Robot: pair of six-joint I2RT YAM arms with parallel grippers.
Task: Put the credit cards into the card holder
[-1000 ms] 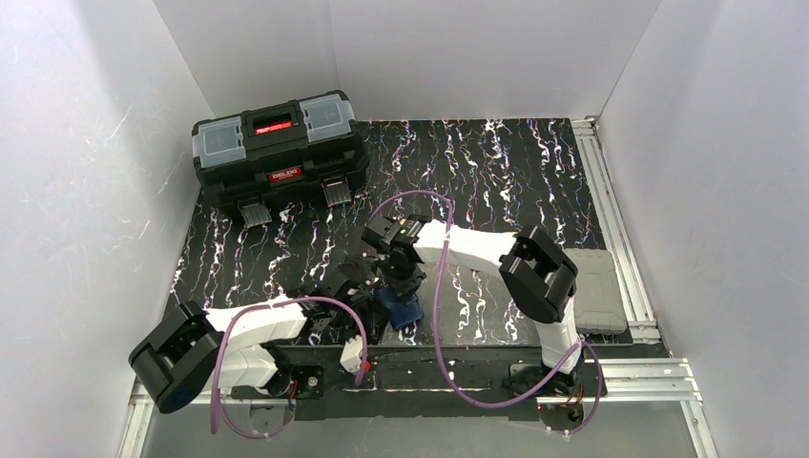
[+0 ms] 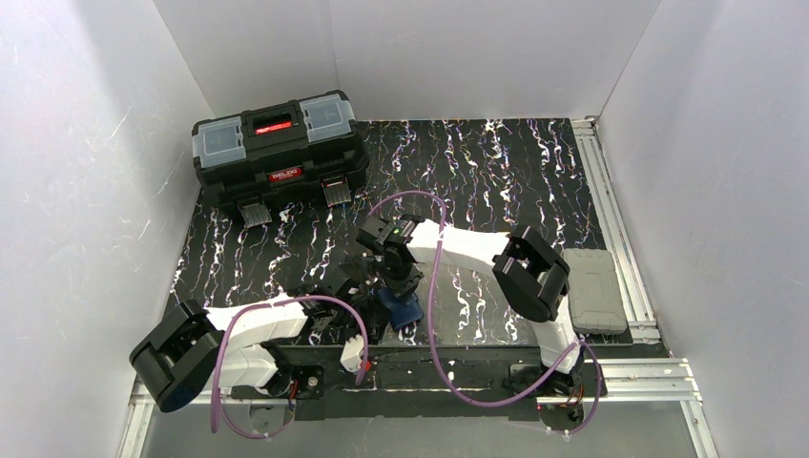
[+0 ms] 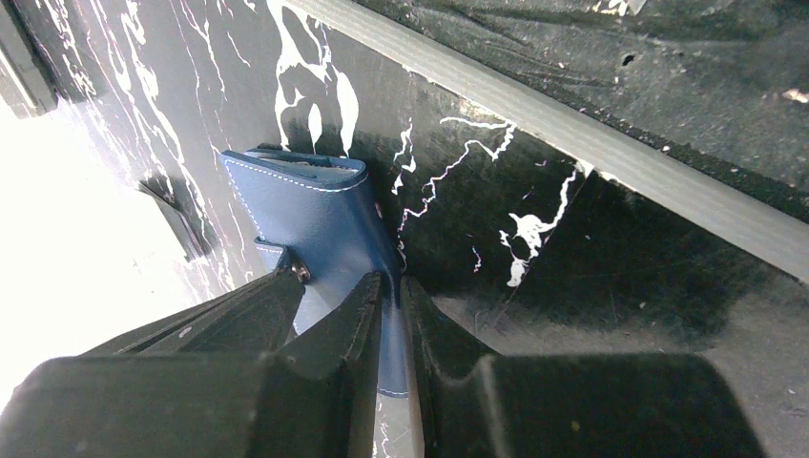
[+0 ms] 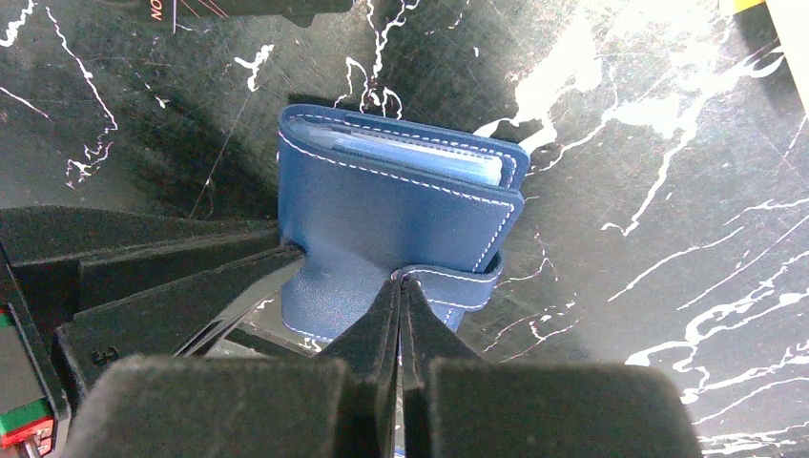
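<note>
The blue card holder (image 4: 363,215) lies closed on the dark marbled table, its strap (image 4: 448,284) folded across the front. Pale clear sleeves (image 4: 429,157) show at its top opening. At the holder's folded side edge, my left gripper is shut on it. My right gripper is shut with its tips at the strap's inner end, over the fastener; nothing shows between its fingers. From above, both arms cover much of the holder (image 2: 404,315). I cannot make out any loose credit card.
A black toolbox (image 2: 277,157) stands at the back left and a grey case (image 2: 594,291) at the right edge. The table's front edge (image 3: 611,153) runs close to the holder. Free room lies at the back right.
My right arm has shifted slightly left over the holder. The left arm shows no movement.
</note>
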